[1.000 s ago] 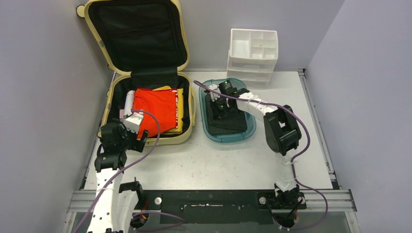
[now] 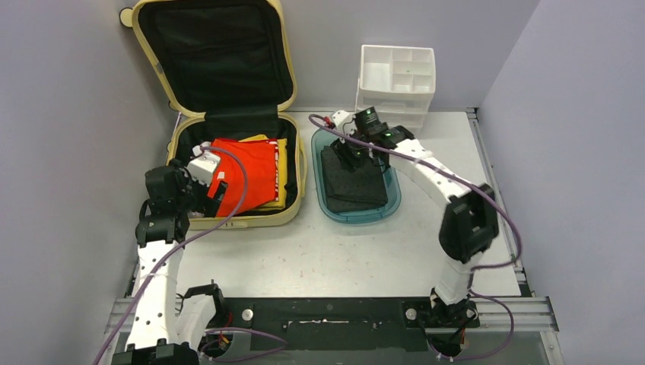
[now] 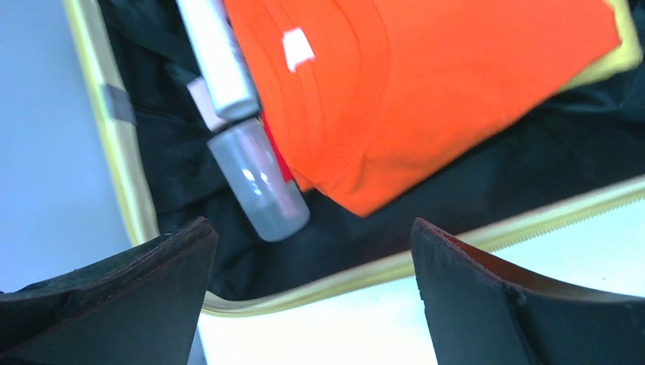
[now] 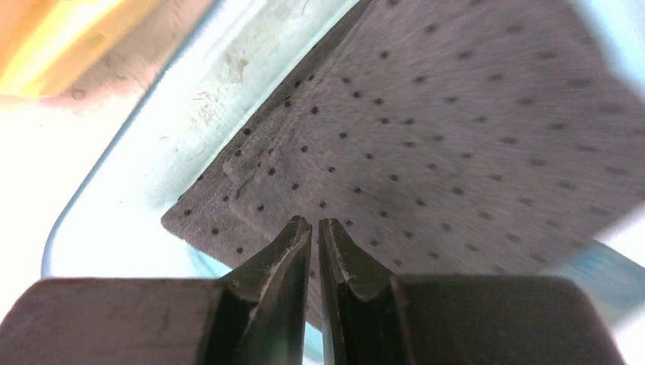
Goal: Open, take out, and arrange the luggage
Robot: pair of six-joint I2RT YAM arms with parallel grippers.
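Observation:
The yellow suitcase (image 2: 282, 216) stands with its lid up at the left. A folded orange-red garment (image 2: 243, 171) lies in it over yellow cloth (image 2: 281, 171). Beside the garment are a white bottle (image 3: 217, 65) and a translucent grey container (image 3: 258, 182). Over the suitcase's near-left corner, my left gripper is wide open and empty. Dark dotted folded cloth (image 4: 395, 144) rests in the teal tray (image 2: 361, 217). My right gripper is above it, its fingertips slightly apart with nothing visible between them.
A white drawer unit (image 2: 396, 80) stands behind the tray. Bare white table (image 2: 304, 262) stretches along the front and right. Walls close in on both sides, and purple hoses loop over both arms.
My left gripper has moved up and back, further over the suitcase. The right arm has swung back and right, its gripper nearer the tray's back edge. The dark cloth remains in the tray.

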